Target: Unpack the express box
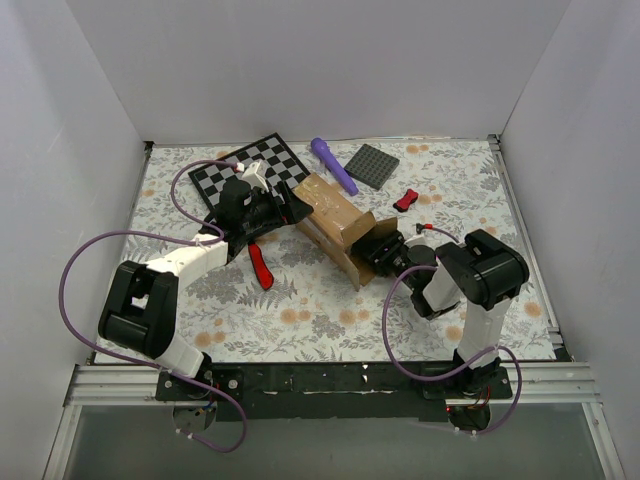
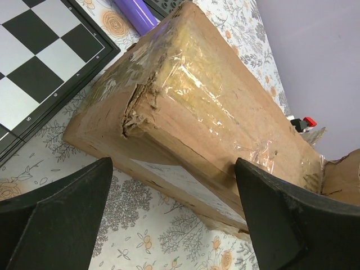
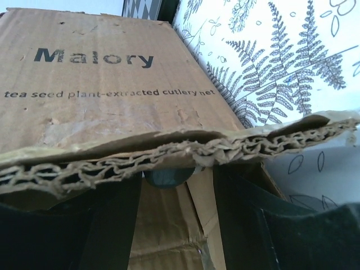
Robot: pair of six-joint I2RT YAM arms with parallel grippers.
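The brown cardboard box [image 1: 338,207] lies slantwise in the middle of the table, its open, flapped end toward the right. In the left wrist view, my left gripper is open at the taped, worn corner of the box [image 2: 185,90], fingers spread. My right gripper [image 1: 374,248] reaches into the box's open end. The right wrist view shows its fingers [image 3: 107,219] apart, beneath the torn edge of a flap [image 3: 185,147]. Deeper between them a dark rounded thing [image 3: 167,178] shows, mostly hidden; I cannot tell whether they touch it.
Behind the box lie a checkered board [image 1: 225,180], a purple stick-like object [image 1: 333,165] and a dark grey square pad [image 1: 372,166]. A small red object [image 1: 406,200] sits to the right. A red-and-black item [image 1: 261,266] lies left of the box; the front table is clear.
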